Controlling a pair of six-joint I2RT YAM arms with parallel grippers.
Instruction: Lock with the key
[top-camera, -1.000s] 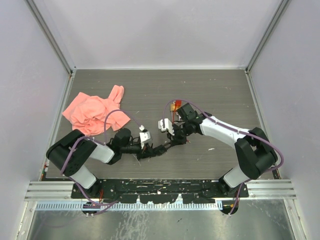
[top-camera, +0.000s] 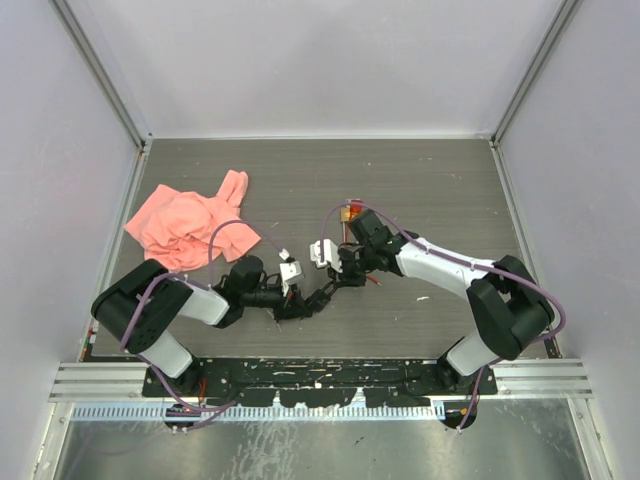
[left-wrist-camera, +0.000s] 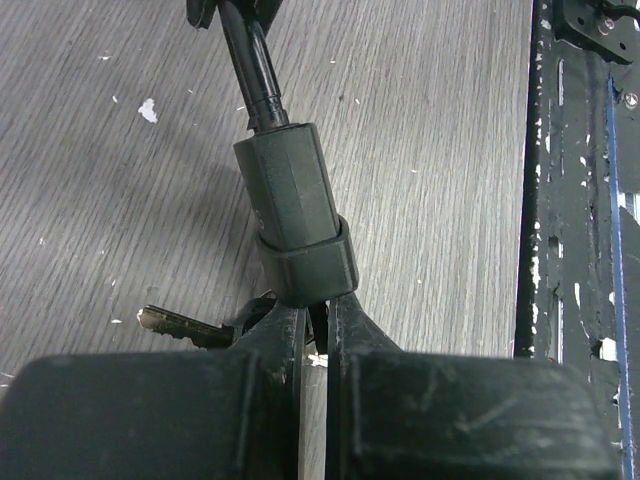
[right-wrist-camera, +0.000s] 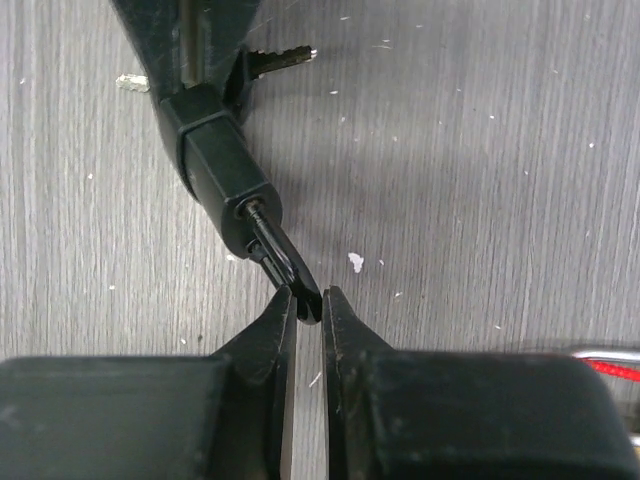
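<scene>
A black padlock (top-camera: 319, 299) lies between my two grippers, low over the table in the middle. My left gripper is shut at the lower end of its body (left-wrist-camera: 290, 190). A dark key (left-wrist-camera: 180, 325) sticks out sideways there, partly hidden behind the fingers. The shackle (right-wrist-camera: 283, 258) points toward my right gripper. Its fingertips are close together at the shackle's end, with little gap; whether they grip it cannot be made out. A second, paler key tip (right-wrist-camera: 132, 82) shows on the body's other side.
Crumpled pink cloth (top-camera: 190, 222) covers the left back of the table. Behind my right gripper are red and yellow items (top-camera: 351, 210), partly hidden by the arm. Open table lies at the back and front right.
My right gripper has shifted slightly left, closer to my left one. The padlock has turned to a steeper slant in the top view. The left arm looks still.
</scene>
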